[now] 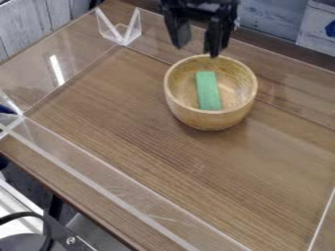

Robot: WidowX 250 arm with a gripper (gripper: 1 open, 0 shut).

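Note:
A wooden bowl (185,112) sits right of centre on the wooden table, with a green block (207,90) lying inside it. My dark gripper (201,39) is at the top of the view, above and behind the bowl, open, with nothing seen between its fingers. Its upper part is cut off by the frame's edge.
A clear, angular plastic object (119,27) stands at the upper left. A white object (315,29) is at the top right corner. Dark items and a cable lie along the left edge. The table (157,186) is clear in front of the bowl.

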